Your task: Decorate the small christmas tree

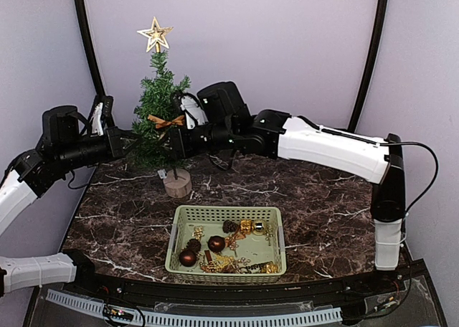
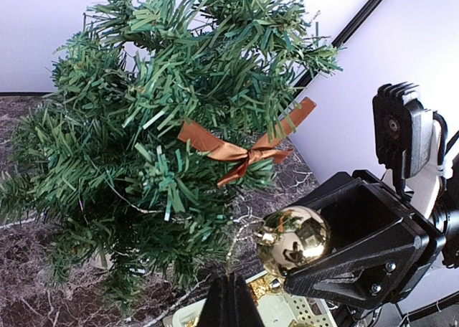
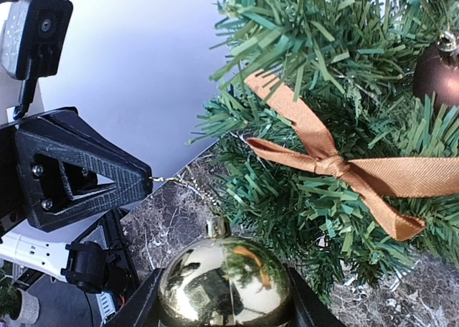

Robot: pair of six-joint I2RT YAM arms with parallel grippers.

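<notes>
The small Christmas tree [image 1: 158, 90] stands at the back left, a gold star [image 1: 155, 34] on top, an orange ribbon bow [image 3: 331, 166] on its branches and a brown bauble [image 3: 437, 74] at the right wrist view's edge. My right gripper is shut on a gold bauble [image 2: 294, 237] in front of the bow. My left gripper is shut beside it, the thin beaded loop of the bauble's string at its fingertips, as both wrist views show.
A pale basket [image 1: 172, 241] of brown baubles, pinecones and gold ornaments sits at the front centre. The marble table [image 1: 323, 219] is clear to its right.
</notes>
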